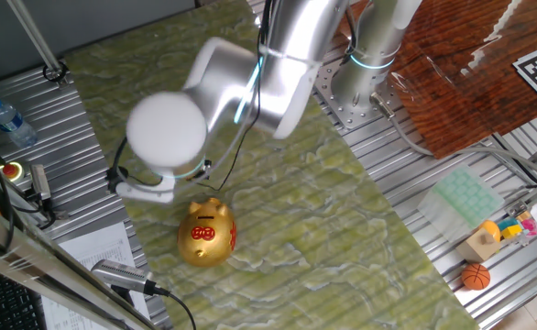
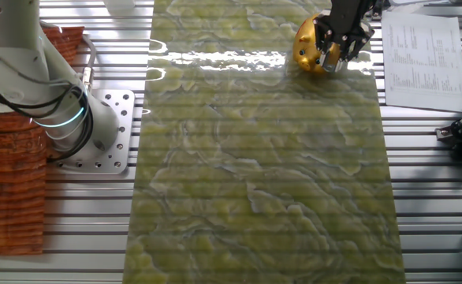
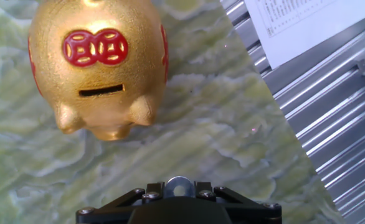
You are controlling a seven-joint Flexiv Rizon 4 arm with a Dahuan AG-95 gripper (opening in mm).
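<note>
A golden piggy bank (image 3: 98,65) with red coin emblems and a dark slot (image 3: 101,91) on top fills the upper left of the wrist view. At the bottom of that view my gripper is shut on a round silver coin-like disc (image 3: 180,185), edged by its black fingers (image 3: 153,190). The disc appears below the bank's ears in the picture, apart from the slot. In exterior view 2 the dark gripper (image 2: 343,38) overlaps the right part of the bank (image 2: 306,47). Exterior view 1 shows the whole bank (image 1: 206,236); the arm hides the fingers there.
A green marbled mat (image 1: 314,247) lies mostly bare around the bank. Beside it is a printed paper sheet (image 2: 426,59). A pale green box (image 1: 461,197), a small basketball (image 1: 476,277) and a water bottle (image 1: 12,121) stand off the mat.
</note>
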